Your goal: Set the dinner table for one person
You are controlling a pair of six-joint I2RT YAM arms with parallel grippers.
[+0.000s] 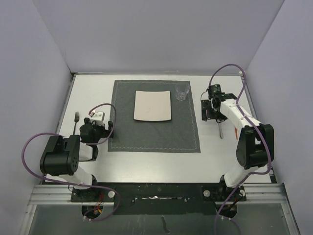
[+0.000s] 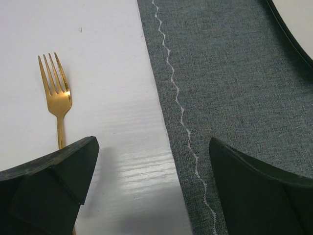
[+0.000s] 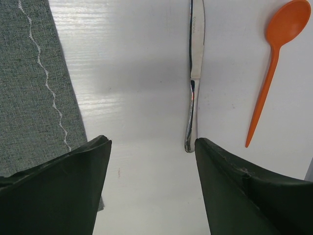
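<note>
A square light plate (image 1: pixel 152 105) with a dark rim lies on the grey placemat (image 1: pixel 154 139), and a clear glass (image 1: pixel 182 93) stands at the mat's upper right. Left of the mat is a golden fork (image 2: pixel 59 103) on the white table, tines pointing away. My left gripper is open above the mat's left edge, the fork handle partly behind its left finger. On the right side lie a silver knife (image 3: pixel 196 54) and an orange spoon (image 3: pixel 287 22). My right gripper hovers nearby with its fingers apart and nothing between them; the knife's handle end is near its right fingertip.
Bare white table (image 1: pixel 146 166) runs along the front of the mat. Walls close in the left, back and right sides. The mat's front half is clear.
</note>
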